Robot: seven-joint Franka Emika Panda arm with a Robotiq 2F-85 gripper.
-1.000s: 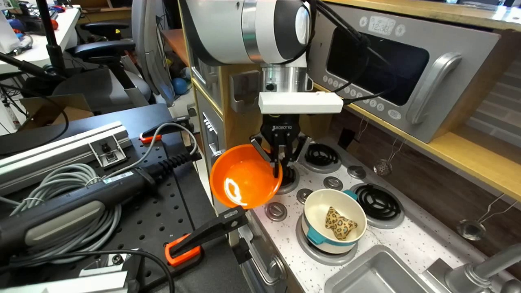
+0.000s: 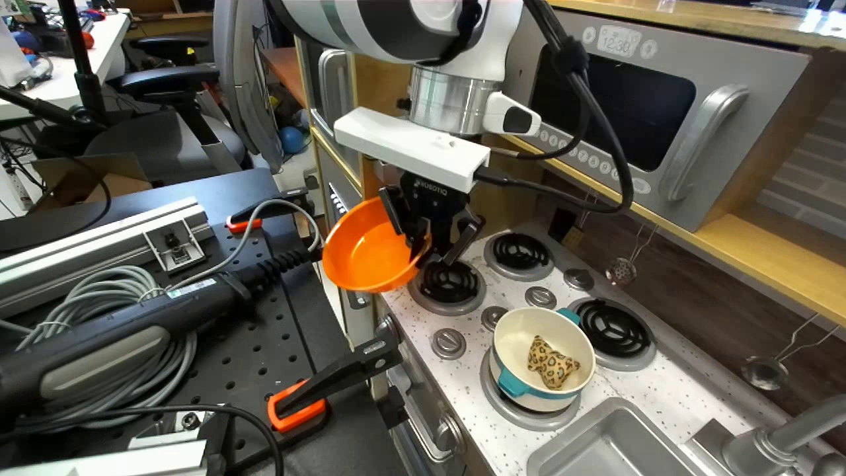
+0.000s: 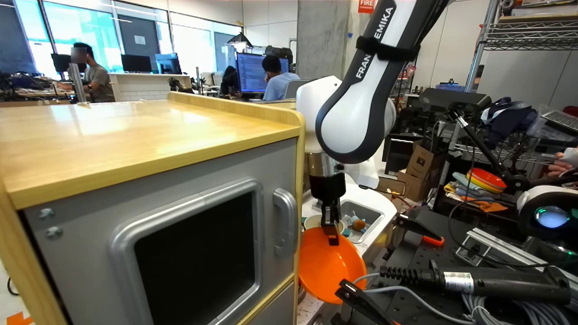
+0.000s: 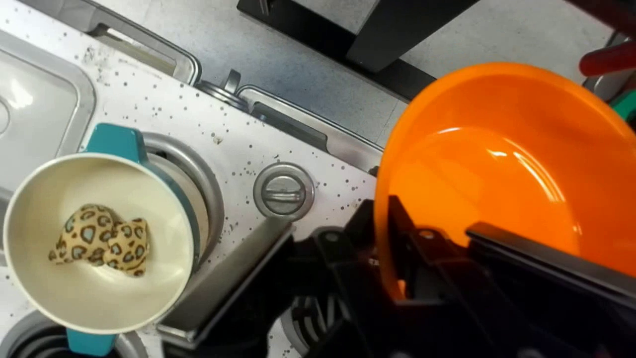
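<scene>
An orange bowl (image 2: 369, 247) hangs tilted in the air over the stove's front edge, left of the burners in exterior view 1. My gripper (image 2: 434, 250) is shut on its rim, and the wrist view shows the rim of the bowl (image 4: 507, 149) running between the fingers. From exterior view 2 the bowl (image 3: 330, 268) shows its empty inside, with the gripper (image 3: 331, 238) at its upper edge. On the near burner stands a cream pot (image 2: 507, 341) with teal handles, holding a leopard-print cloth toy (image 2: 552, 363).
A grey sink (image 2: 634, 444) lies beside the pot. The microwave (image 2: 634, 103) overhangs the stove's back. A black clamp (image 2: 349, 373) with orange grips juts from the dark workbench (image 2: 269, 341) near the stove front. The rear burner (image 2: 519, 254) is bare.
The gripper and bowl have moved up and left in exterior view 1. The wrist has turned and tilted, and the bowl leans differently. The pot and toy have stayed put.
</scene>
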